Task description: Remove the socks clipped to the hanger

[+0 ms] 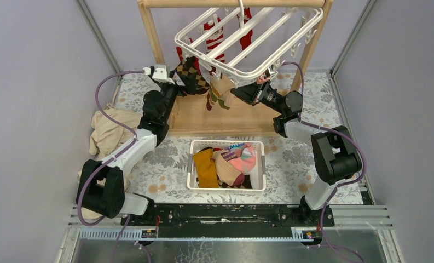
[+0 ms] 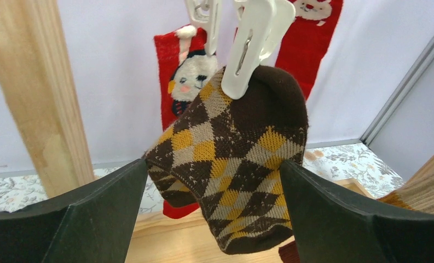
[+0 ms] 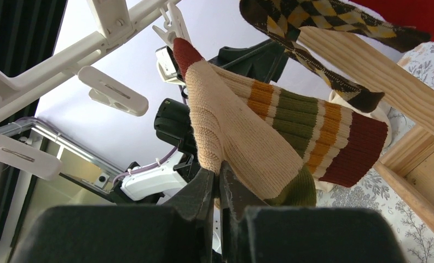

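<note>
A white clip hanger [image 1: 249,41] holds red socks and, at front left, an argyle sock [image 2: 228,181] under a white clip [image 2: 242,66]. My left gripper is open, its fingers either side of that sock. My right gripper is shut on a cream sock with striped cuff [image 3: 242,137], in front of the hanger's lower clips; whether a clip still grips it is unclear. Red socks [image 2: 183,82] hang behind the argyle one.
A white basket [image 1: 190,181] of loose socks sits at front centre. The wooden frame [image 1: 312,49] stands around the hanger. A beige cloth [image 1: 113,129] lies at left.
</note>
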